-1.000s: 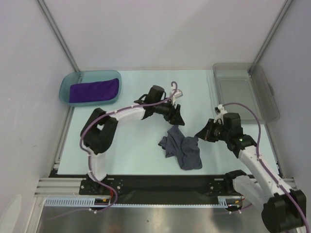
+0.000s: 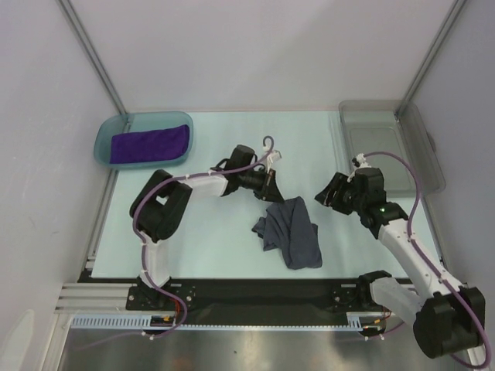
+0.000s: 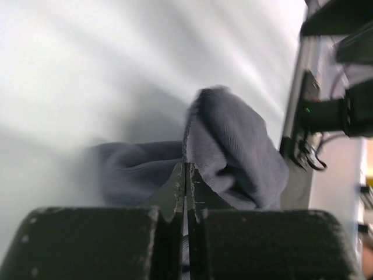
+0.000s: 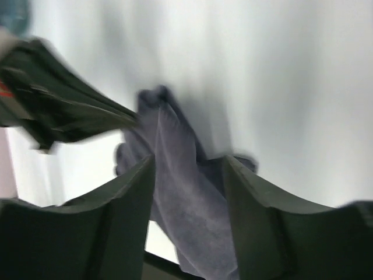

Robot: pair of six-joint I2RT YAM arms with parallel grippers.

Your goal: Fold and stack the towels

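Note:
A crumpled dark grey towel (image 2: 294,239) lies on the white table near its front middle. My left gripper (image 2: 275,199) is shut at the towel's upper corner; in the left wrist view the towel (image 3: 227,140) rises at its closed fingertips (image 3: 187,166), apparently pinched by a thin edge. My right gripper (image 2: 328,196) stands apart from the towel to the upper right, its fingers parted; in the right wrist view the towel (image 4: 186,204) shows beyond them, with nothing clearly between them.
A blue bin (image 2: 103,147) at the back left holds a folded purple towel (image 2: 148,144). An empty grey bin (image 2: 375,143) stands at the back right. The table's left part is clear.
My right gripper has opened and moved up and away from the towel. The left gripper has shut and shifted left, and the towel's upper part now reaches further back and to the right.

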